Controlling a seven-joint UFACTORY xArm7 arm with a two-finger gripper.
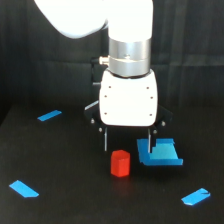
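Note:
A small red block (pixel 120 163) rests on the dark table, toward the front and near the middle of the view. Slightly behind and above it hangs my gripper (pixel 128 143), pointing down from the white hand. Its thin dark fingers stand wide apart, open, and nothing shows between them. A blue square tray (pixel 172 161) with a lighter blue inside lies to the right of the block; its back left part is near the right finger. Neither finger appears to touch the block, though depth is hard to judge.
Blue strips lie flat on the table: one at the back left (pixel 49 115), one at the front left (pixel 23 188) and one at the front right (pixel 196 197). The table around the block's left and front is bare.

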